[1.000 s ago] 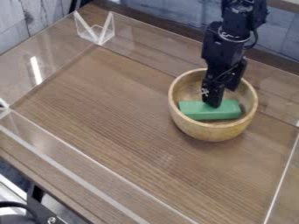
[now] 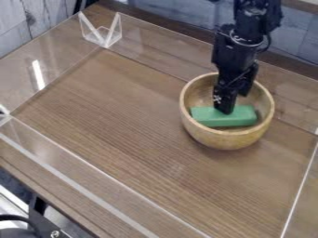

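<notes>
A wooden bowl (image 2: 228, 138) sits on the right part of the table, holding a green rectangular block (image 2: 225, 118). My black gripper (image 2: 230, 93) reaches down from the top right into the bowl, its lower end just above the block. The dark fingers overlap each other and the bowl's interior, so their exact contact with the block is unclear.
The wooden table (image 2: 99, 121) is mostly clear to the left and front. A clear V-shaped object (image 2: 102, 30) stands at the back left. A dark cable or object lies at the bottom left corner.
The gripper has shifted very slightly; the green block and bowl look nearly unchanged.
</notes>
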